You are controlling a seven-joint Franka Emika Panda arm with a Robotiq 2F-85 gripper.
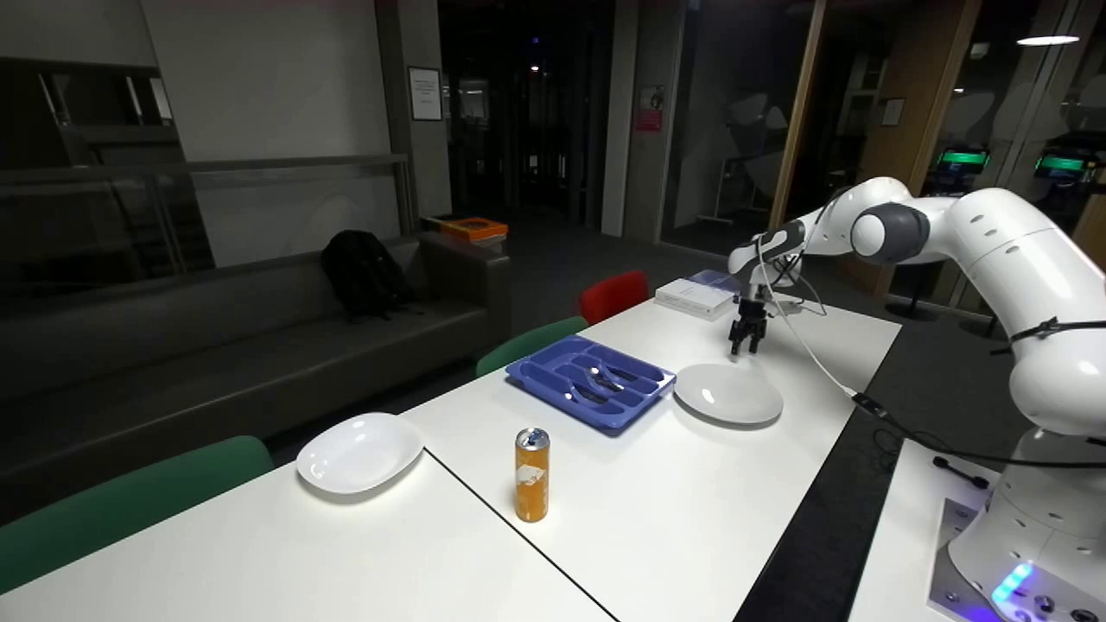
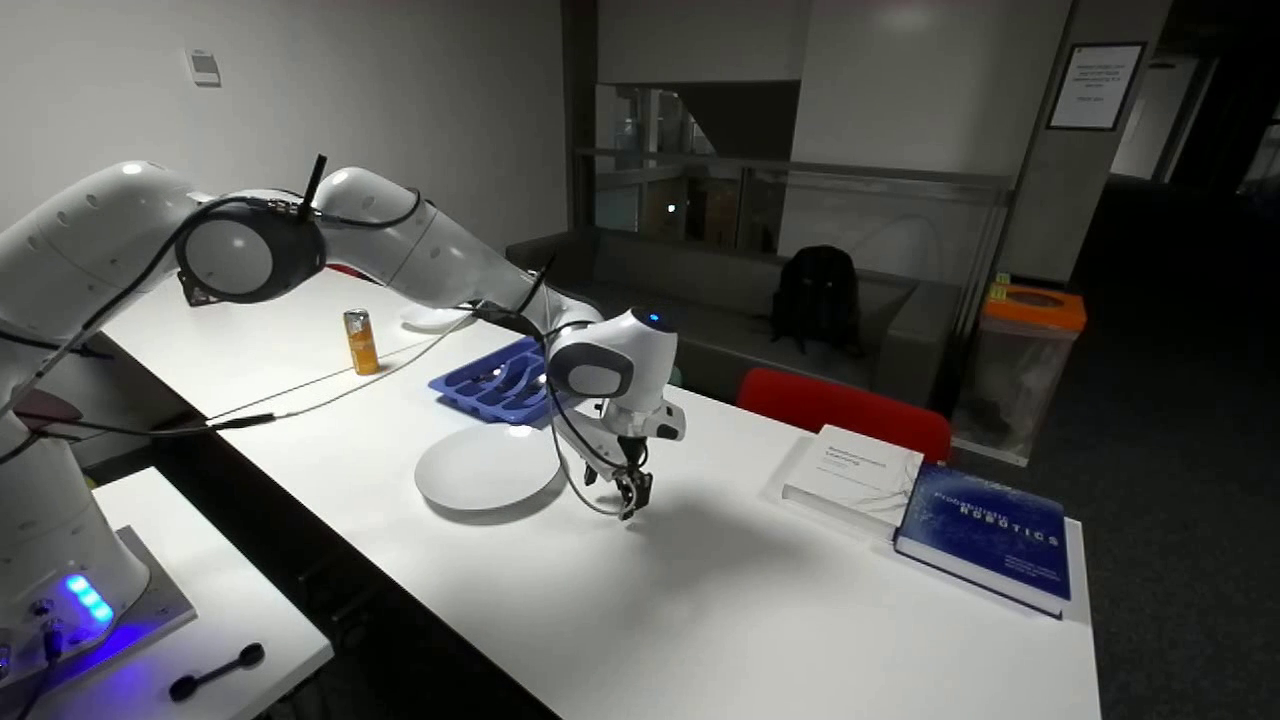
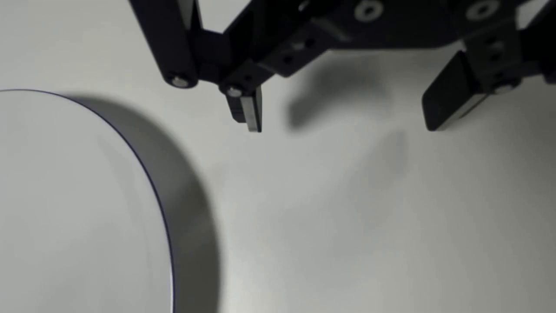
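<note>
My gripper stands open, with only bare table showing between its fingers. It hangs low over the table, just beyond the rim of a large pale plate [image 1: 728, 394] in exterior view 1. In the wrist view that plate [image 3: 78, 208] fills the lower left, its dark-edged rim to the left of the fingers and apart from them. Exterior view 2 has the gripper [image 2: 636, 494] close to the right of the plate [image 2: 486, 468].
Beside the plate lies a blue cutlery tray [image 1: 612, 422] with utensils. An orange can [image 1: 531, 477] stands upright nearer, and a white dish [image 1: 358, 454] sits farther left. A white book [image 2: 854, 474] and a blue book [image 2: 986, 528] lie at the table's end. Table around the gripper is clear.
</note>
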